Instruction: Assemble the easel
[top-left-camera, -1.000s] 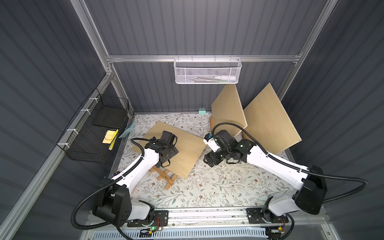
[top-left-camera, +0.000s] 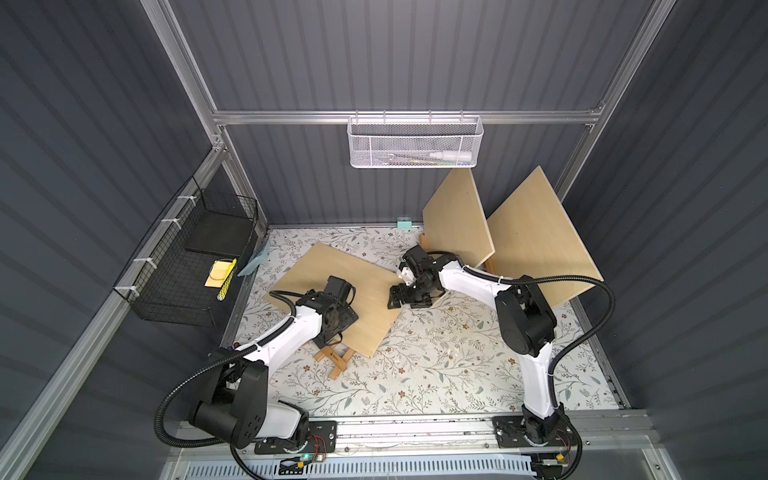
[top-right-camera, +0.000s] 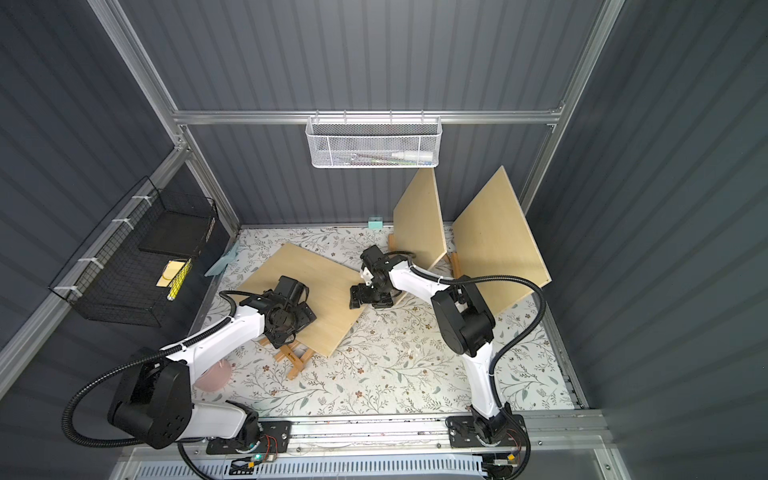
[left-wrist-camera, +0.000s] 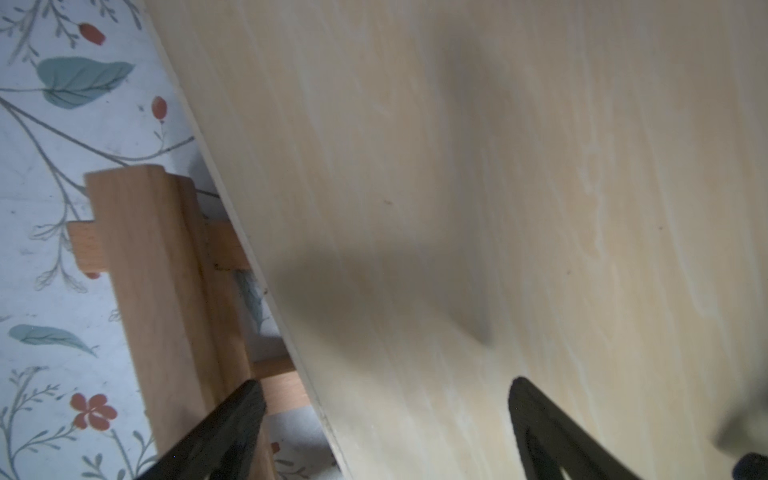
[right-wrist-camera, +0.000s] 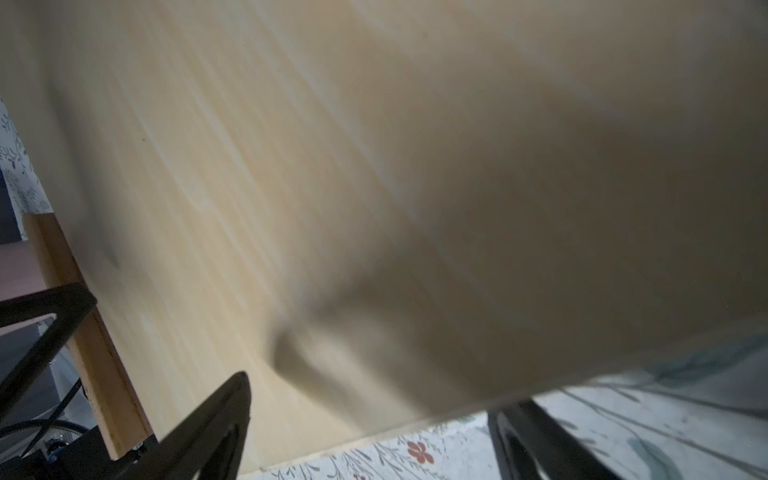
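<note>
A pale plywood panel (top-left-camera: 372, 292) lies askew on the left half of the table, tilted on a brown wooden easel frame (top-left-camera: 339, 364) that shows past its near edge. In the left wrist view the panel's edge runs alongside a frame bar (left-wrist-camera: 164, 296). My left gripper stands open over the panel, nothing between its fingers. At the panel's right edge my right gripper is open; panel surface and edge fill much of its view. Whether either finger touches the panel cannot be told.
Two further easels with upright panels, a left one (top-left-camera: 456, 212) and a right one (top-left-camera: 540, 232), stand at the back right. A black wire basket (top-left-camera: 184, 256) hangs on the left wall, a white mesh basket (top-left-camera: 416, 142) at the back. The table's front middle is clear.
My right gripper has moved left and slightly back, to the panel's right edge, its arm folding up. The left gripper has shifted slightly toward the front. The panel looks unmoved.
</note>
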